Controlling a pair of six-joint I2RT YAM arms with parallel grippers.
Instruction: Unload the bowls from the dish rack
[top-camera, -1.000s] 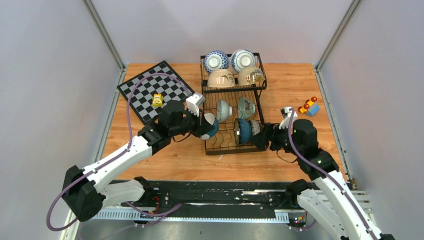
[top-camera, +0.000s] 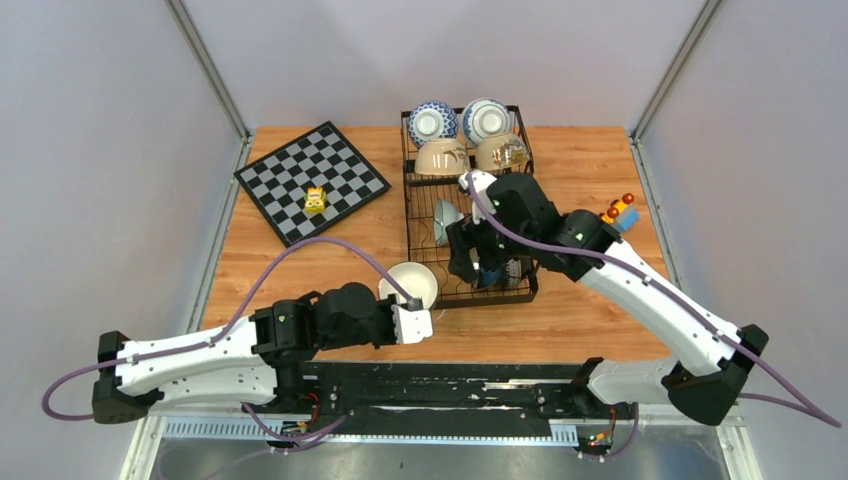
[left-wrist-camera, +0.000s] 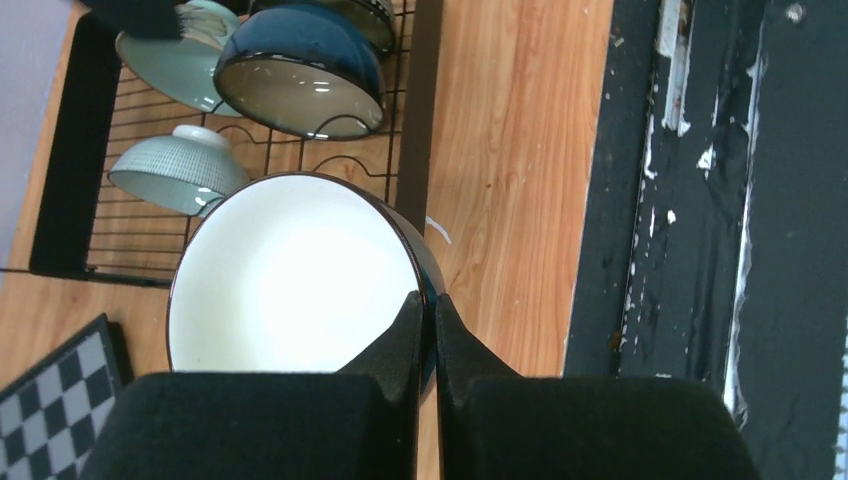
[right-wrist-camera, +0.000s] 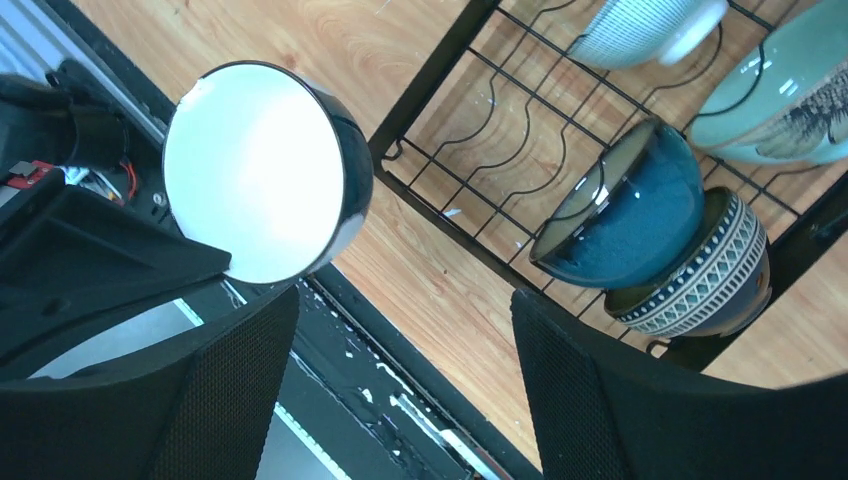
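Observation:
A bowl with a white inside and dark rim hangs by its rim from my left gripper, whose fingers are closed on that rim. This bowl is clear of the rack, just off its front left corner. My right gripper is parted, nothing between its fingers, above the rack's lower front. In the dish rack a blue bowl leans beside a patterned bowl. Behind them are a ribbed pale bowl and a green bowl.
On the rack's upper tier sit two blue-and-white bowls and two beige bowls. A chessboard with a yellow toy lies left; a colourful toy sits right. The table's front strip is largely clear.
The bowl in my left gripper went from the rack's left side down toward the front and turned its white inside upward. My right arm swung left over the rack, covering several bowls.

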